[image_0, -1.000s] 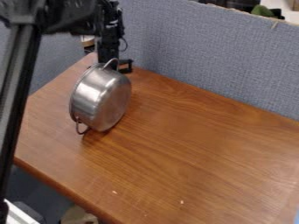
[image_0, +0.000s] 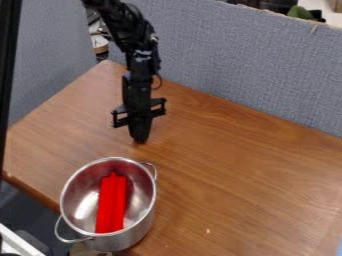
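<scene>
My black gripper (image_0: 139, 125) hangs low over the wooden table at the back left, apart from the pot; whether its fingers are open or shut is hard to tell. A steel pot (image_0: 83, 196) with two side handles stands at the front left edge of the table. Inside it lies a bright red elongated object (image_0: 111, 203).
Bare wooden table (image_0: 241, 180) fills the middle and right. Grey padded walls (image_0: 254, 60) border the back and left. White and beige items sit below the table's front left edge.
The pot has gone from tipped on its side in mid-view to upright, lower and nearer the front edge, showing the red object inside. My gripper has moved slightly toward the front.
</scene>
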